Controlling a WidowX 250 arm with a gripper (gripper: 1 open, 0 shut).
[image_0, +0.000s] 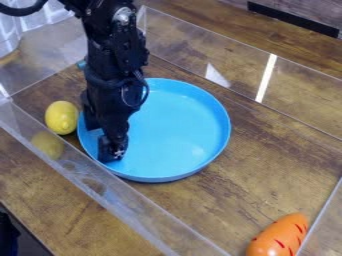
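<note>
The black gripper reaches down from the top left onto the left part of a blue round plate; its fingers are dark and hard to make out, and I see nothing clearly held. A yellow lemon-like object lies just left of the plate, beside the gripper. An orange carrot toy with red marks lies at the bottom right, apart from the plate.
Clear acrylic walls border the wooden table. An eggplant toy with a teal stem, partly hidden, is behind the gripper. Bare wood lies right of the plate.
</note>
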